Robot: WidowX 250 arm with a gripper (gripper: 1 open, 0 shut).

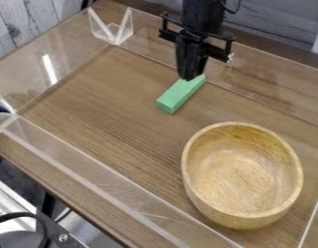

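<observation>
My black gripper (189,68) hangs over the table at the top centre of the camera view, just above and behind a green bar (180,95) lying flat on the wood. The gripper looks shut, and I see nothing held between its fingers, though they are small and dark here.
A large round wooden bowl (240,201) fills the lower right. A clear angular object (110,26) stands at the back left. Black cables (32,223) lie at the bottom left. The middle and left of the wooden table (84,116) are clear.
</observation>
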